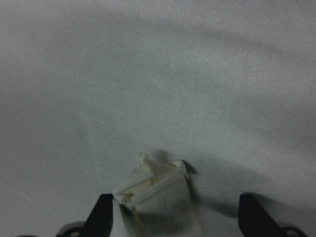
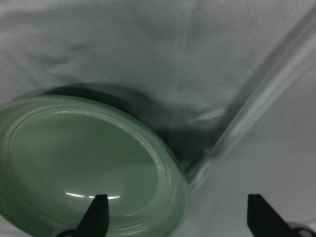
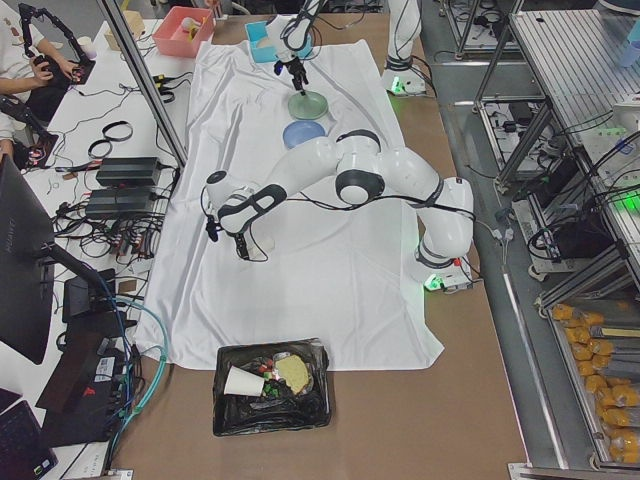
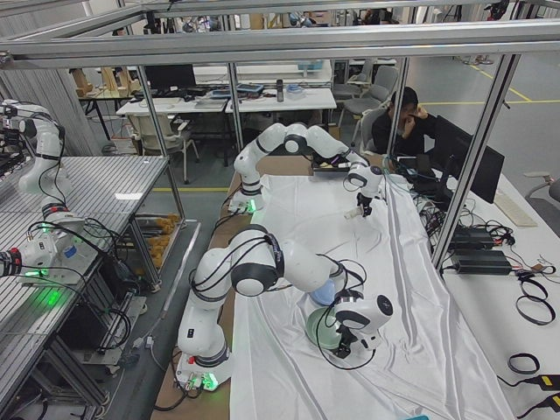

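Note:
My left gripper is open, low over the white cloth, with a crumpled white paper piece (image 1: 160, 205) between and below its fingertips; in the camera left view the arm largely hides it. My right gripper stands open above the right edge of a green plate (image 2: 84, 158), which fills the lower left of the right wrist view. A blue plate (image 3: 303, 133) lies beside the green one.
A black-lined bin (image 3: 270, 420) holding a cup and scraps stands beyond the cloth's edge. A blue container (image 3: 258, 38) and red bin (image 3: 188, 32) are at the far end. The cloth's middle is largely clear (image 3: 300, 290).

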